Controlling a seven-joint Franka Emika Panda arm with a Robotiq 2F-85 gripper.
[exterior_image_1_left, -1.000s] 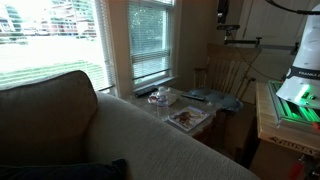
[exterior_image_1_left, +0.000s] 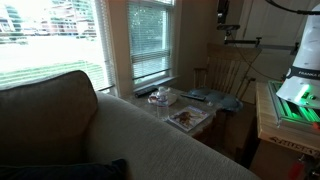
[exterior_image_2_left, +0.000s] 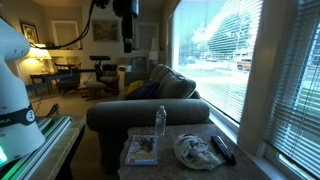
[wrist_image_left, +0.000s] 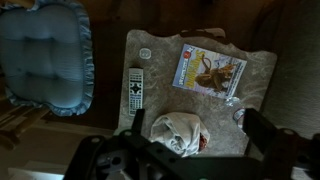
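Note:
High over a small table (exterior_image_2_left: 178, 171) hangs my gripper, well clear of everything on it. Its two dark fingers stand wide apart in the wrist view, with nothing held between them. A crumpled white cloth (wrist_image_left: 180, 133) lies below the gap. Farther up in that view is a magazine with a picture cover (wrist_image_left: 208, 72). To the left lies a remote control (wrist_image_left: 135, 90), dark in exterior view 2. A clear water bottle (exterior_image_2_left: 160, 121) stands upright behind the magazine in exterior view 2; from above it appears near the right finger.
A blue cushioned chair (wrist_image_left: 45, 55) sits beside the table's remote side. The grey sofa (exterior_image_1_left: 150, 145) borders the opposite side. Windows with blinds (exterior_image_2_left: 235, 60) rise along one edge. Some bare tabletop shows between the remote and the magazine.

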